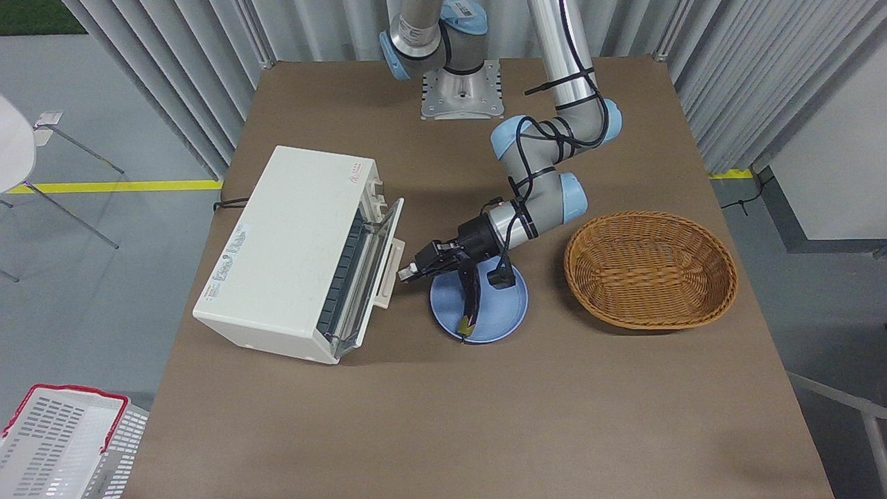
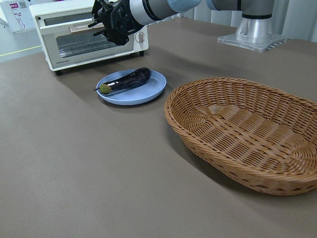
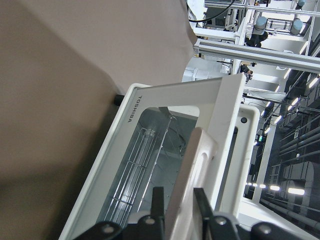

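Observation:
A white Toshiba toaster oven (image 1: pixel 283 241) has its door tilted partly open, a pale handle (image 3: pixel 192 170) along the door's edge. My gripper is at that handle, its two black fingers either side of it in the wrist view; whether they are closed on it is unclear. A dark eggplant with a green stem (image 1: pixel 469 303) lies on a blue plate (image 1: pixel 503 320) below the arm, beside the oven.
An oval wicker basket (image 1: pixel 648 270) sits to the right of the plate. The front of the brown table (image 1: pixel 499 424) is clear. The robot's base stands at the back.

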